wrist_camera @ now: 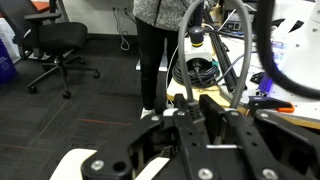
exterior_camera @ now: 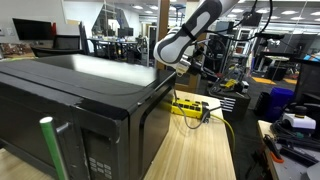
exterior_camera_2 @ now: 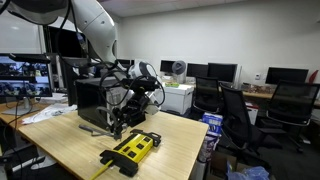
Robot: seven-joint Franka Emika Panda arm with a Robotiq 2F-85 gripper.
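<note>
In the wrist view my gripper looks shut, its dark fingers close together at the lower middle. A thin grey cable (wrist_camera: 243,50) loops up from them and appears to be pinched there, though the exact grip is hard to make out. The white and black robot arm (exterior_camera: 178,42) reaches over the far part of the table in exterior view 1. On the wooden table lies a yellow power strip (exterior_camera_2: 130,150) with a yellow cord; in exterior view 2 the arm's dark end is just behind it.
A large black box-shaped appliance (exterior_camera: 110,105) fills the left of exterior view 1. Open wooden tabletop (exterior_camera: 195,155) lies in front of the power strip. Office chairs (exterior_camera_2: 250,125) stand beyond the table, and someone's dark-trousered legs (wrist_camera: 152,65) show in the wrist view.
</note>
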